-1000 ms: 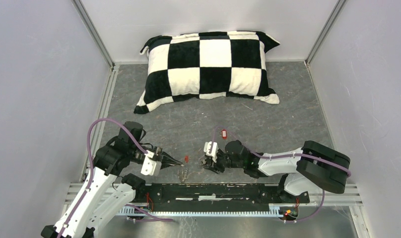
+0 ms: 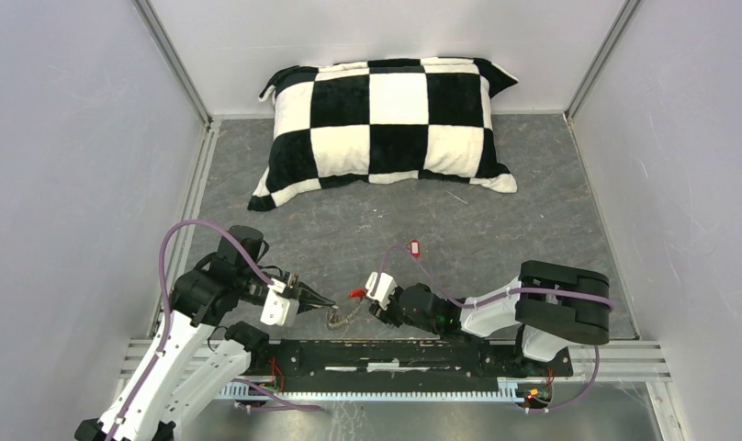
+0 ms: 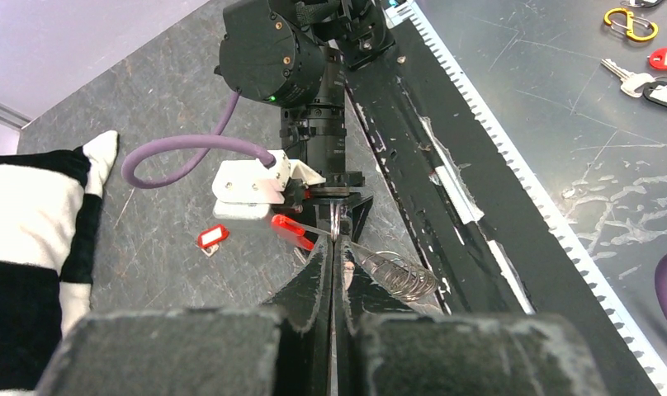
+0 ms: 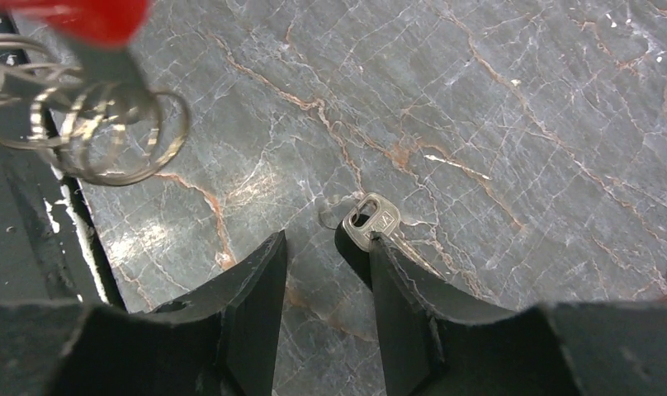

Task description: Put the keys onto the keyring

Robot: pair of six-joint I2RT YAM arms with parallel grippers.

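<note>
My left gripper is shut on the wire keyring [image 2: 340, 317], a coiled ring with a red handle [image 3: 289, 233], holding it up; in the left wrist view the coil [image 3: 400, 276] hangs just to the right of its fingertips. In the right wrist view my right gripper is open low over the floor, a key with a black tag [image 4: 355, 256] at its right finger, and the coil [image 4: 107, 132] at upper left. A red-tagged key [image 2: 414, 248] lies farther back.
A checkered pillow [image 2: 376, 129] lies along the back. White walls bound the sides. A dark rail [image 2: 294, 358] runs along the front. The middle floor [image 2: 331, 230] is clear.
My right arm has shifted left and slightly forward, toward the keyring; the red handle shows more and slightly farther right. The left arm looks still.
</note>
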